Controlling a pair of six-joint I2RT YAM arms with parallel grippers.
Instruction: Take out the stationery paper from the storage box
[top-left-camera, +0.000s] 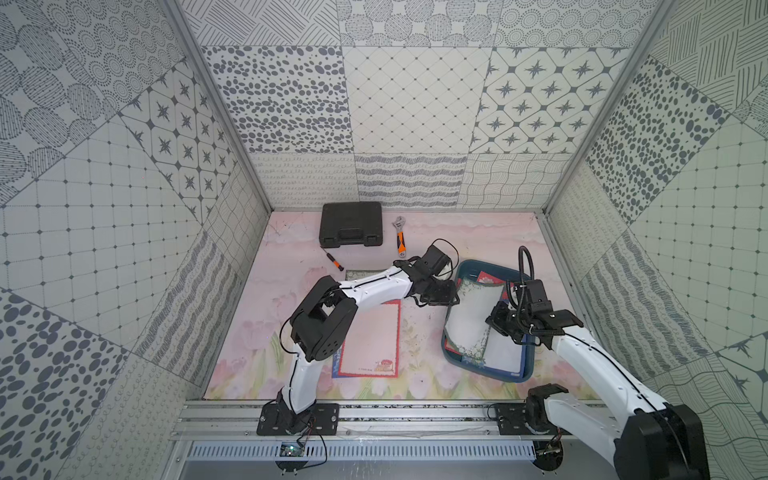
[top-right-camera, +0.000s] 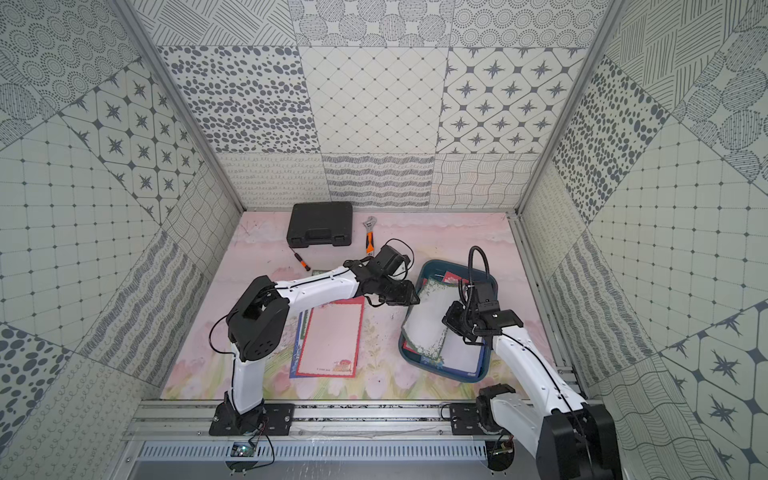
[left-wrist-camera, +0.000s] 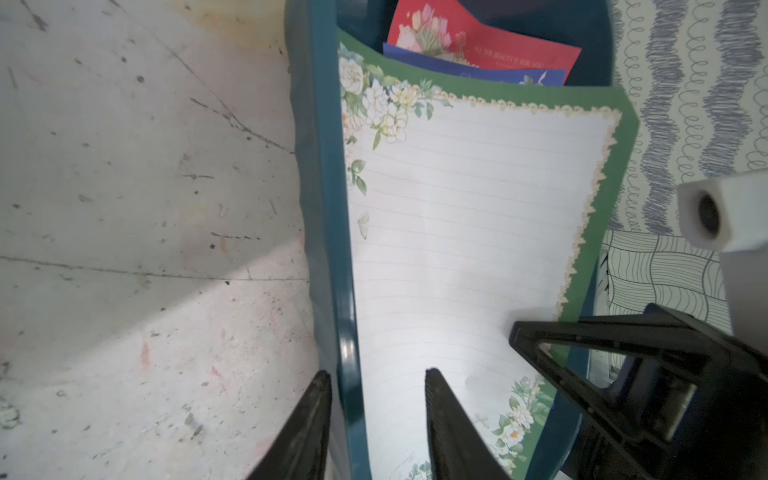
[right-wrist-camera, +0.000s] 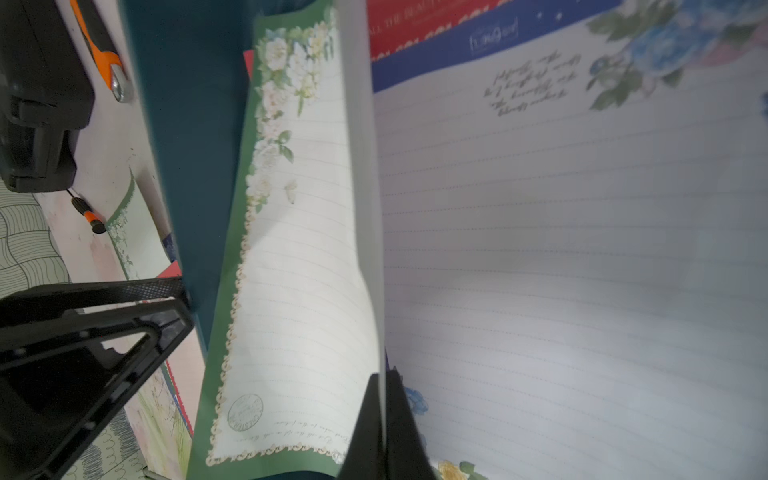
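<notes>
The green-bordered stationery sheet with white flowers (left-wrist-camera: 472, 208) lies in the blue storage box (top-left-camera: 448, 349), by its left wall. My right gripper is shut on the right edge of this sheet, which stands raised between its fingers in the right wrist view. In the left wrist view my left gripper is open, its fingers on either side of the box's left rim (left-wrist-camera: 342, 304), with gaps beside it. Part of the sheet's far side is hidden by the right gripper's black body (left-wrist-camera: 664, 384).
Other sheets lie in the box: a red one (left-wrist-camera: 488, 40) and a lined white one (right-wrist-camera: 560, 264). Pink and blue-edged sheets (top-left-camera: 369, 344) lie left of the box. A black case (top-left-camera: 352, 224) and an orange-handled wrench (top-left-camera: 401, 238) are at the back.
</notes>
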